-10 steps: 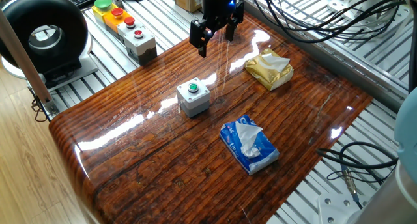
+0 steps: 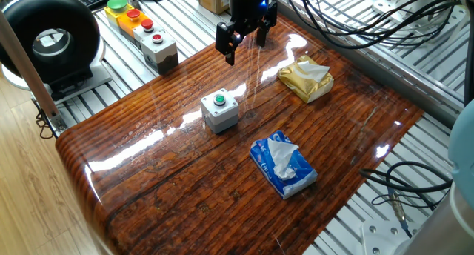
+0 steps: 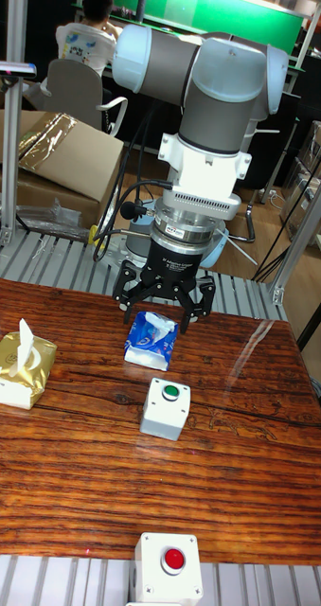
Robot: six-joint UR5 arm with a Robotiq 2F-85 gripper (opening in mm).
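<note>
High above the wooden table (image 2: 178,166), my gripper (image 2: 245,53) stands open with nothing between its fingers. In exterior view 3, the gripper (image 3: 157,321) appears across the far end of the blue tissue pack (image 3: 149,342), but exterior view 1 shows them well apart. That blue pack (image 2: 283,166) lies flat, a white tissue sticking out of its top. A gold tissue pack (image 2: 306,80), also with a tissue pulled up, rests toward the table's edge at the right. Between them and the left side sits a grey-white box with a green button (image 2: 220,110), upright.
Beyond the table edge stand boxes with red buttons (image 2: 156,51) and a yellow box with a green button (image 2: 118,10). Black cables (image 2: 355,32) hang behind the table. Much of the tabletop's left part is clear.
</note>
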